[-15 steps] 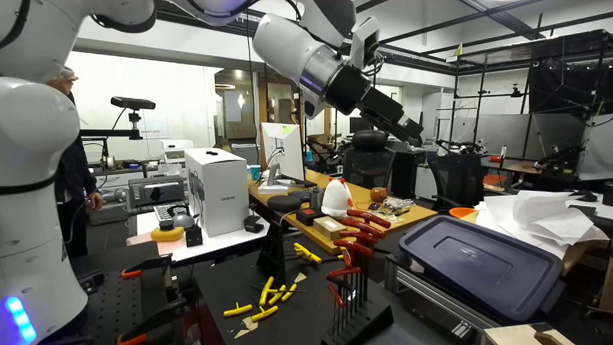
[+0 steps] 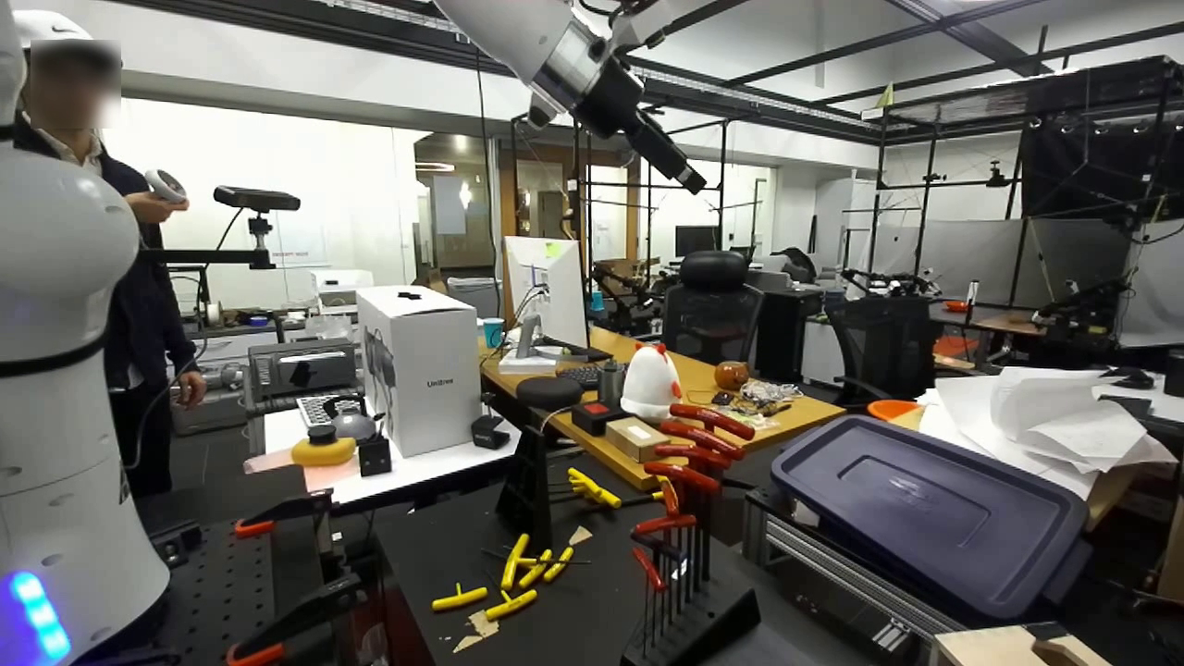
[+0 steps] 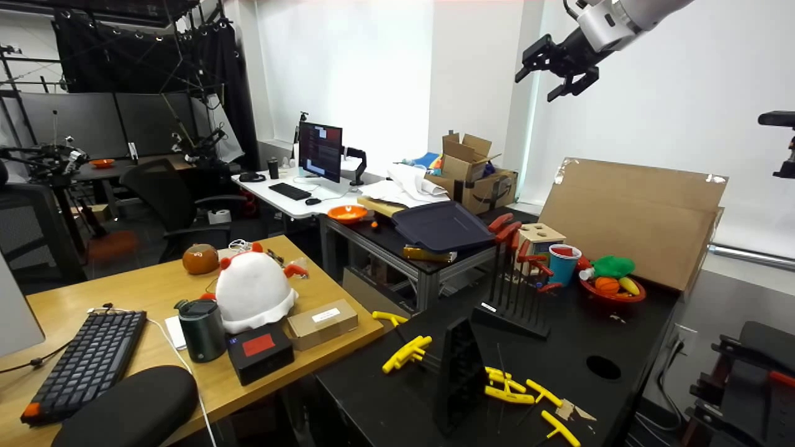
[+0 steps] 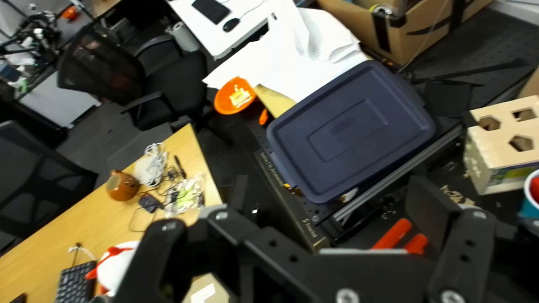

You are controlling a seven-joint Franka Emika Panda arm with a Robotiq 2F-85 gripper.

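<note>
High above the black table, my gripper (image 3: 536,86) is open, its two fingers spread wide with nothing between them. The wrist view has one finger at each side of a clear gap. Several yellow T-handle keys (image 2: 511,561) lie loose around an upright black holder (image 3: 459,372) on the black table (image 3: 566,354). Red-handled keys (image 2: 699,444) stand upright in a second black rack (image 3: 514,321). All these keys are well below the gripper and apart from it. Only a little of the red handles (image 4: 396,235) shows in the wrist view, beyond the gripper.
A dark bin (image 2: 932,511) lid lies beside the black table. A wooden shape box (image 4: 505,144), a blue cup (image 3: 563,262) and a red bowl of toys (image 3: 612,292) stand near the rack. The wooden desk (image 3: 134,279) holds a white plush (image 3: 253,290). Air around the gripper is clear.
In exterior view 1, my arm has risen and the gripper has shifted up and left, farther above the tables. The person's head has come into clearer view. The table objects look unmoved.
</note>
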